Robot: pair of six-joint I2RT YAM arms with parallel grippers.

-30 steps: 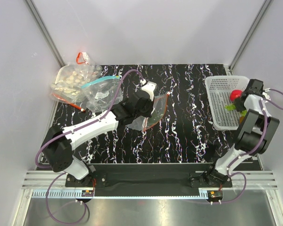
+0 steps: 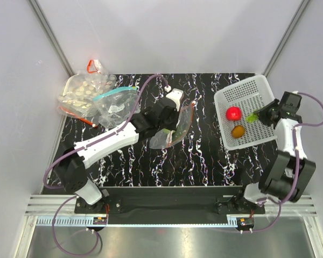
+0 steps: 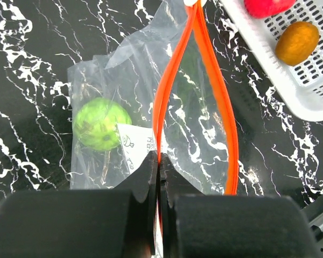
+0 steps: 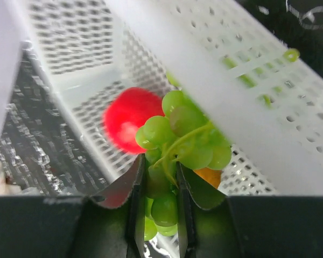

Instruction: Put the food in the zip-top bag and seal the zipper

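Note:
My left gripper is shut on the orange zipper edge of the clear bag (image 3: 129, 80), which has a green round item (image 3: 101, 123) inside or beneath its film. In the right wrist view my right gripper is shut on a bunch of green grapes (image 4: 180, 134), held in the white perforated basket (image 2: 222, 115) at the right of the top view. A red round item (image 2: 233, 113) and an orange-brown item (image 2: 238, 131) also lie in the basket.
Several plastic bags (image 2: 81, 94) lie piled at the back left. The dark table between the open bag and the basket is mostly clear.
The basket has shifted left, toward the middle, with its contents. My right gripper has moved slightly left. The left arm has shifted only slightly.

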